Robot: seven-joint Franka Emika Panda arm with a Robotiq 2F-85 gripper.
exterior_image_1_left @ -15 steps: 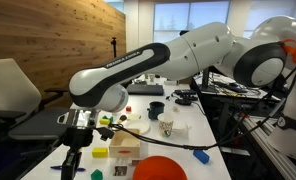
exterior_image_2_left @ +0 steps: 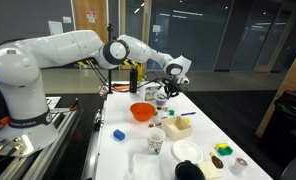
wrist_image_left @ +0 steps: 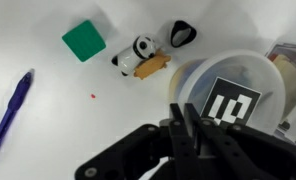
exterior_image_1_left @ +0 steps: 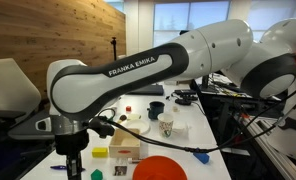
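Observation:
In the wrist view my gripper comes in from the bottom edge, its narrow dark fingers close together at the near rim of a whitish round bowl (wrist_image_left: 263, 75). The rim appears to be between the fingers, though the contact is small and dark. Inside the bowl shows a black-and-white square marker (wrist_image_left: 229, 101). From the second exterior view, a small white bowl (exterior_image_2_left: 160, 98) is by the gripper (exterior_image_2_left: 171, 93) at the far part of the table. In the first exterior view the gripper (exterior_image_1_left: 73, 166) points down at the left, and the bowl cannot be made out there.
Near the gripper lie a green cube (wrist_image_left: 84, 40), a small black-and-white toy (wrist_image_left: 138, 50), a black ring (wrist_image_left: 183, 33) and a blue pen (wrist_image_left: 10, 112). A red-orange bowl (exterior_image_1_left: 160, 168), an open wooden box (exterior_image_2_left: 176, 125) and a mug (exterior_image_1_left: 165, 124) stand farther along. Bare table surrounds the blue block (exterior_image_2_left: 119, 135).
The arm's upper links have swung left and toward the first exterior camera, looking larger now. The gripper end has shifted only slightly.

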